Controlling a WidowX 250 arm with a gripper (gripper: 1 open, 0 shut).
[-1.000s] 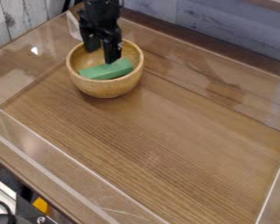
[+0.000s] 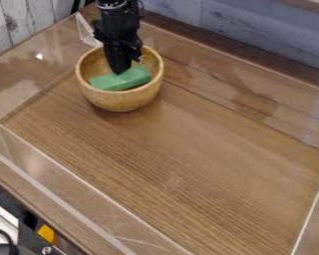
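Note:
A tan wooden bowl (image 2: 120, 100) sits at the upper left of the wooden table, with a green oblong object (image 2: 117, 82) lying inside it. The black gripper (image 2: 123, 70) reaches down from the top of the view into the bowl, its tip at or just over the green object. The fingertips are small and dark, and whether anything is between them cannot be seen clearly.
The wide table (image 2: 202, 169) is clear to the right and in front of the bowl. A grey-white wall (image 2: 255, 25) runs along the back. At the lower left, beyond the table edge, are dark items and a small yellow object (image 2: 47, 233).
The gripper has shifted a little within the bowl, and its fingers look closer together than before. The bowl and green object stay about where they were.

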